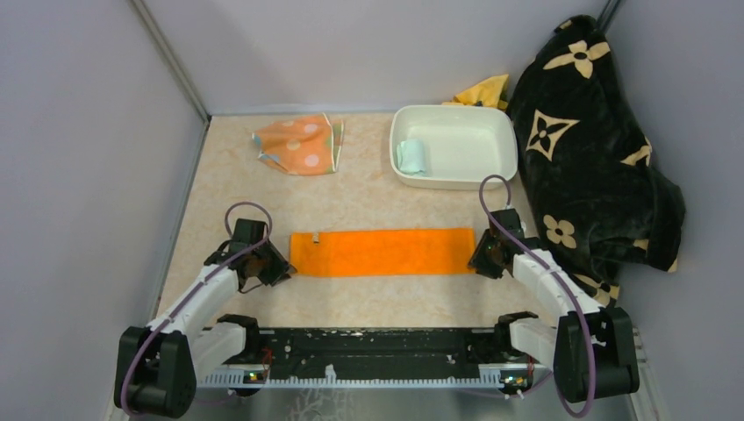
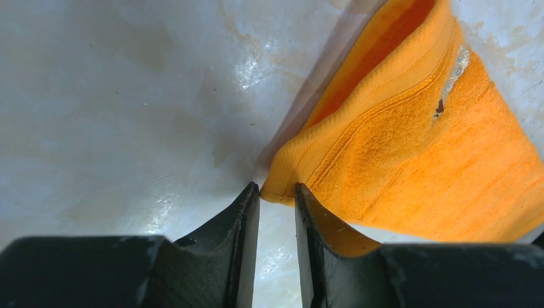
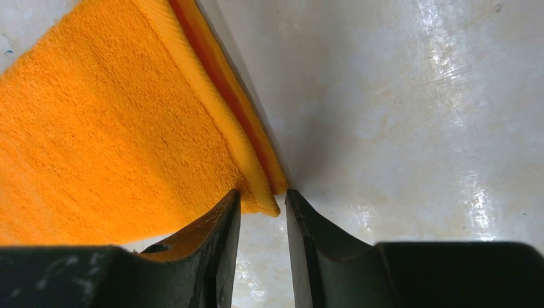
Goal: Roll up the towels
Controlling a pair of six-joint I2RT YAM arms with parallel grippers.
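An orange towel (image 1: 382,252) lies folded into a long strip across the front of the table, with layered hems at both ends. My left gripper is at its left end, part open, with the corner of the towel at and between its fingertips. My right gripper is at the right end, part open, the folded corner between its fingertips. A light blue rolled towel (image 1: 411,156) rests in a white bin (image 1: 469,140) at the back right.
A polka-dot towel (image 1: 298,146) lies at the back left. A yellow cloth (image 1: 482,92) is behind the bin. A black patterned blanket (image 1: 561,114) fills the right side. The table middle behind the orange strip is clear.
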